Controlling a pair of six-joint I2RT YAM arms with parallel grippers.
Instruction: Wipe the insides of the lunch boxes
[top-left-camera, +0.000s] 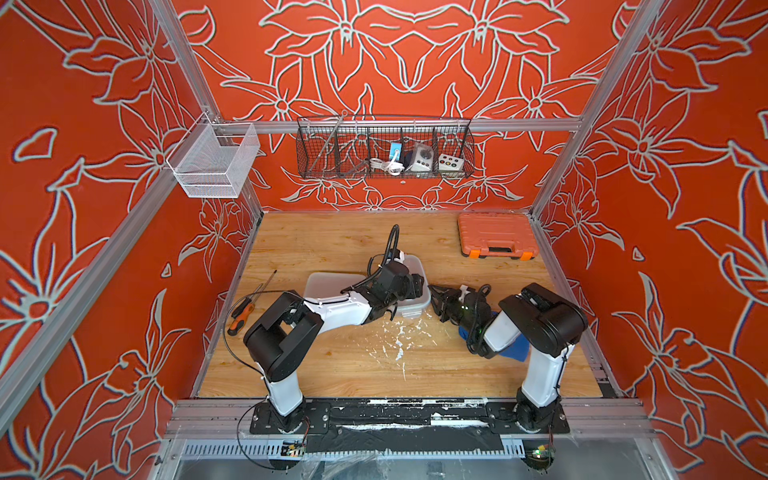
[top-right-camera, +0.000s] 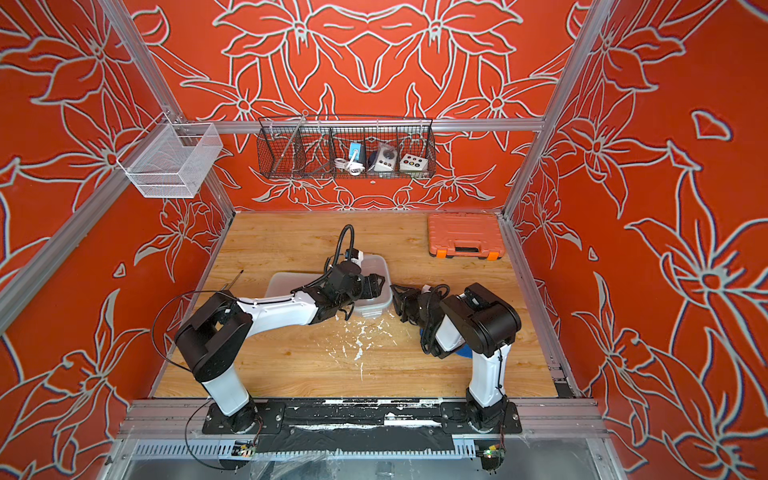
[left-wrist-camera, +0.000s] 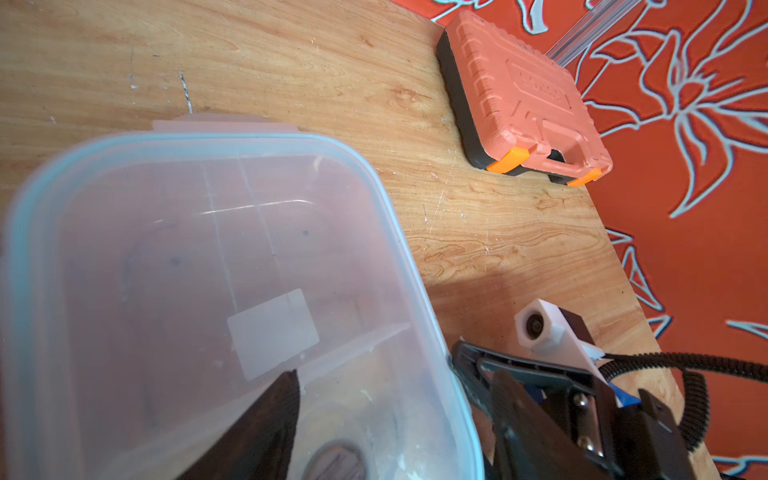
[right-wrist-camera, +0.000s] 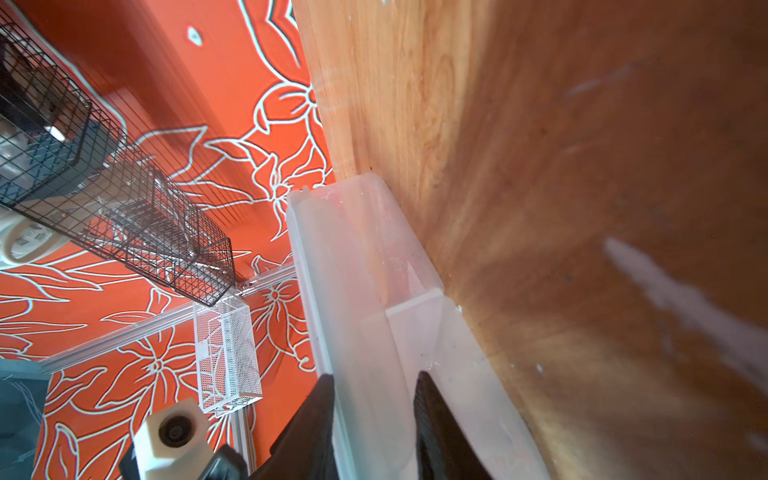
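A clear lunch box (top-left-camera: 413, 264) stands mid-table, with its open top and a white rectangle on its base visible in the left wrist view (left-wrist-camera: 120, 264). Another pale box (top-left-camera: 320, 284) is to its left, partly covered by the left arm. Over the clear box, my left gripper is open, its fingers well apart. At the box's right side is my right gripper; its fingers are apart, with the box wall showing between them. Whether they touch it is unclear. A blue cloth (top-left-camera: 516, 347) lies partly beneath the right arm.
White scratches and worn marks (top-left-camera: 400, 348) are scattered on the tabletop in front of the boxes. An orange case (top-left-camera: 497, 234) sits at the back right, and screwdrivers (top-left-camera: 240, 317) lie at the left edge. The back left of the table is free.
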